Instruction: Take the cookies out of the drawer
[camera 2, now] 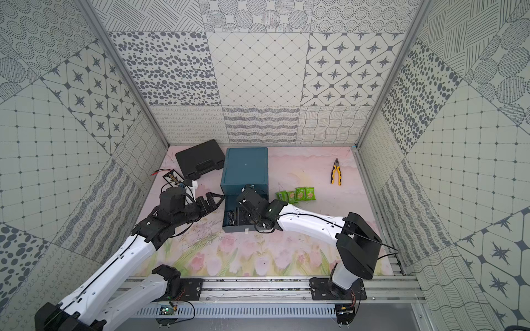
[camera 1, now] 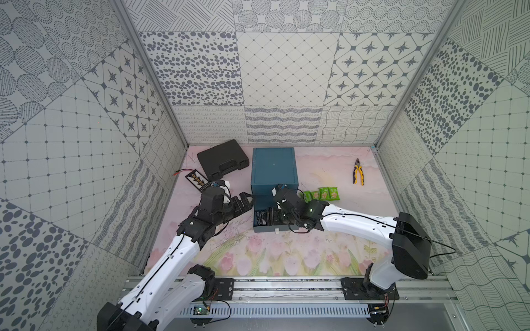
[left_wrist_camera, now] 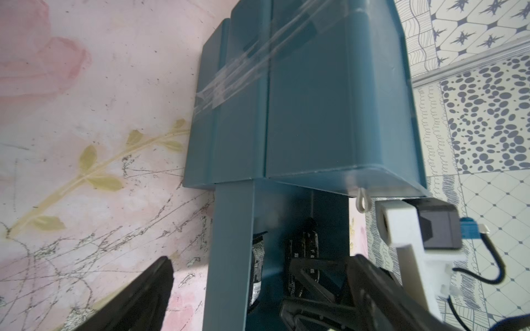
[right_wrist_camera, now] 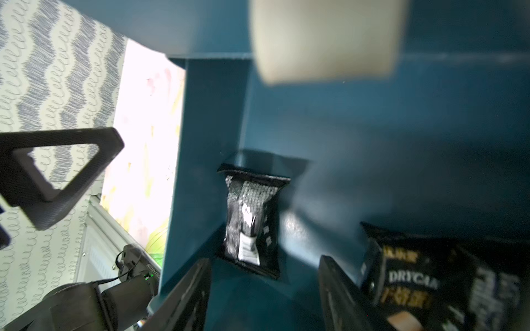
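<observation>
The drawer (right_wrist_camera: 212, 110) of the blue cabinet (camera 1: 274, 165) stands pulled out. Inside it lie a single black wrapped packet (right_wrist_camera: 251, 220) by one wall and, farther right in the right wrist view, a pair of black packets (right_wrist_camera: 405, 275) with printed labels. I cannot tell whether these are the cookies. My right gripper is open over the drawer, the single packet ahead of its fingertips and nothing held. Beside the drawer's left wall, outside it, my left gripper has its fingers wide apart, with the wall showing between them.
Several green packets (camera 2: 298, 194) lie right of the cabinet. Pliers (camera 1: 358, 172) rest at the far right, a black case (camera 1: 223, 159) at the back left, and a small parts tray (camera 2: 172, 177) before it. The front of the table is clear.
</observation>
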